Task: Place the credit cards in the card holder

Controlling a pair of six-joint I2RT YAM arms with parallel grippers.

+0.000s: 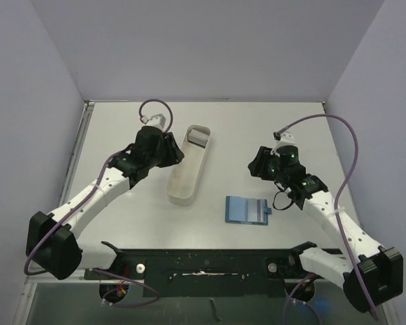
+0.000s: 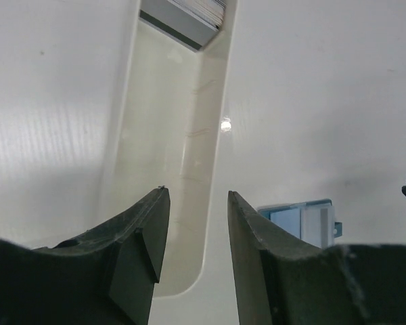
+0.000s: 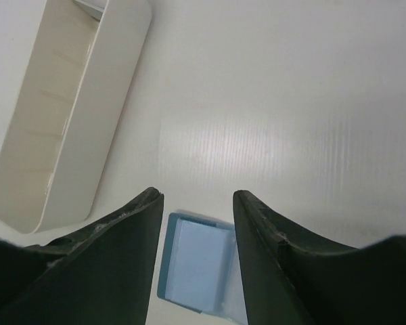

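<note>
Cards stand as a stack (image 2: 204, 9) in a grey block at the far end of a long cream tray (image 1: 183, 179). The blue card holder (image 1: 236, 209) lies flat and opened out on the table; its right side shows pale, clear-looking pockets and a small tab. Over the tray's left side hovers my left gripper, its fingers apart and nothing between them. My right gripper hangs above the table behind the holder, to its right in the top view, open and empty. In the right wrist view its fingers hide part of the holder.
The tray's long wall (image 3: 95, 128) rises above the table between my two grippers. Bare white table (image 1: 257, 122) lies behind the holder and to the tray's left. A dark panel (image 1: 203, 271) borders the front edge.
</note>
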